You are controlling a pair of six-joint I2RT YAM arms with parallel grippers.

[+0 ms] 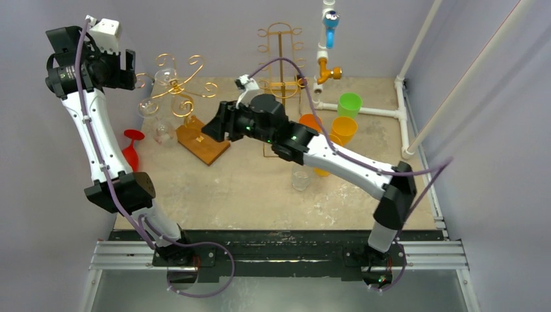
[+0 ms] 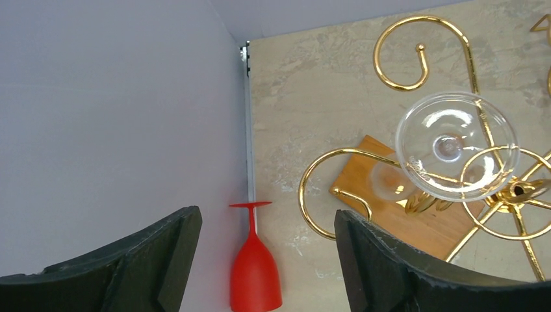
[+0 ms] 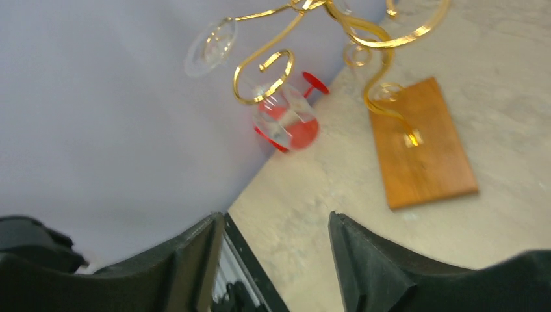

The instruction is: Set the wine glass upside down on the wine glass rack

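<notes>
The gold wine glass rack (image 1: 175, 86) stands on a wooden base (image 1: 208, 146) at the back left. A clear wine glass (image 3: 286, 120) hangs bowl-down from one of its curled arms, its round foot above the wire. Another clear round glass shape (image 2: 458, 146) shows over the rack's arms in the left wrist view. My left gripper is open and empty, high beside the rack's left side. To the right of the rack, my right gripper also stands open, nothing between its fingers; motion blurs its view.
A red wine glass (image 2: 253, 276) is by the left wall. A second gold rack (image 1: 281, 58), orange cups (image 1: 344, 129), a green cup (image 1: 349, 104) and a clear glass (image 1: 300, 179) stand farther right. The front middle of the table is clear.
</notes>
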